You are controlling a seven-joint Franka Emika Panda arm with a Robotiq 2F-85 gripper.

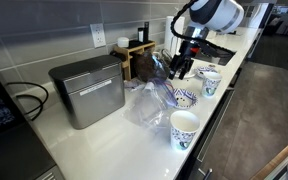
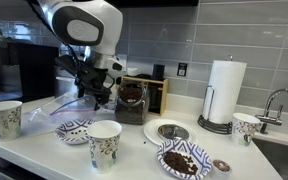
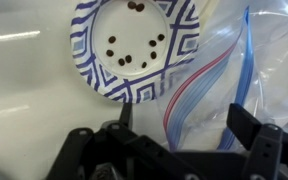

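My gripper is open, its two dark fingers wide apart. A clear plastic zip bag (image 3: 214,90) with red and blue seal strips lies below it, the strips running between the fingers in the wrist view. In exterior view 1 the bag (image 1: 152,108) rests on the white counter, with the gripper (image 1: 177,72) over its far side. Beside the bag sits a blue-patterned plate (image 3: 81,45) holding several dark beans. From exterior view 2 the gripper (image 2: 96,98) is above and behind this plate (image 2: 72,131). I cannot tell whether the fingers touch the bag.
Patterned cups stand near the front: one (image 2: 105,145) by the plate, another (image 2: 4,120) at left. To the right are a bowl of dark beans (image 2: 184,158), a paper towel roll (image 2: 222,92) and a third cup (image 2: 246,127). A grey metal box (image 1: 92,92) stands against the wall.
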